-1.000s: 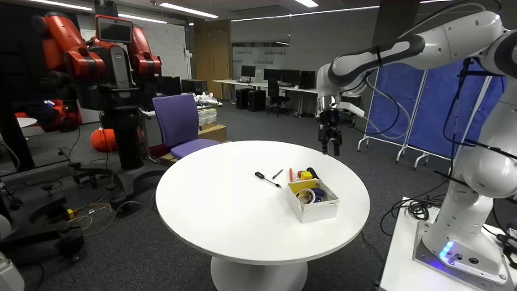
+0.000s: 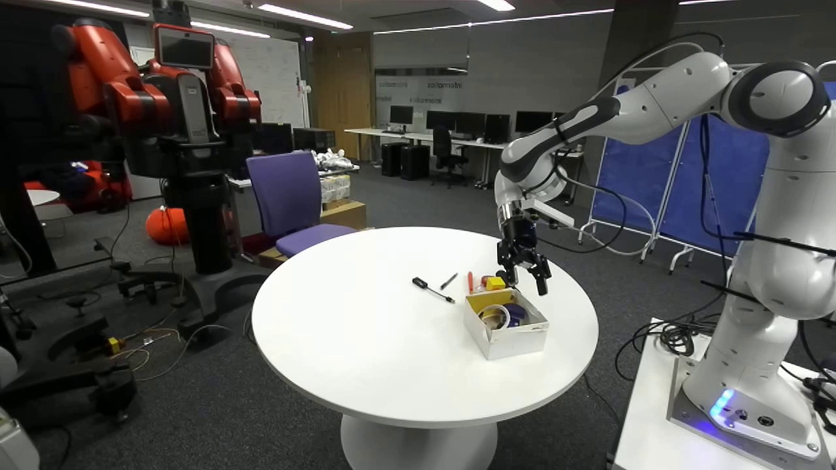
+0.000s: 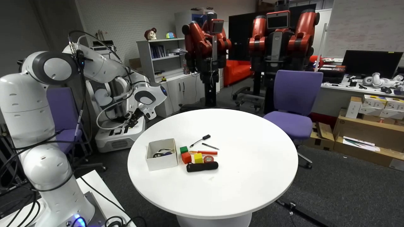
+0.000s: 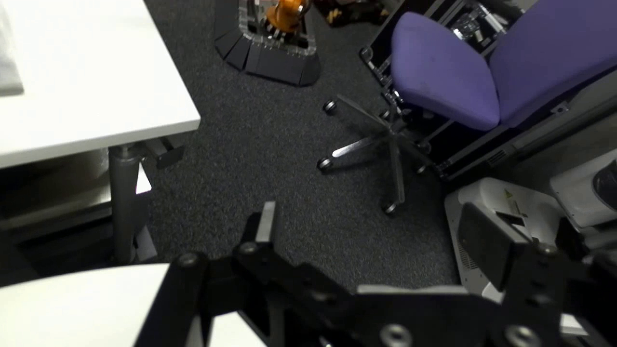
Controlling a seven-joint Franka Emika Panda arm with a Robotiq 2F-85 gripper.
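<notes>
My gripper (image 2: 526, 283) is open, its two fingers (image 4: 267, 222) spread wide with nothing between them in the wrist view. In exterior view 2 it hangs off to the left of the table's far-left edge, above the white box's side. An open white box (image 3: 163, 160) holds a tape roll (image 2: 495, 316) and a dark blue roll (image 2: 516, 313). Beside the box lie a green cube (image 3: 183, 149), a red cube (image 3: 186, 157), a yellow cube (image 3: 198, 158), a red tape roll (image 3: 208, 159) and a black case (image 3: 202, 166).
An orange-red marker (image 3: 206, 152), a dark pen (image 3: 210, 146) and a short black adapter cable (image 3: 200, 140) also lie on the round white table (image 3: 242, 181). Much of its top is bare. A purple chair (image 2: 288, 196) stands beyond the table.
In exterior view 1 the arm has swung lower and a little left. The gripper now appears tilted and partly covers the black case. The table objects look unmoved.
</notes>
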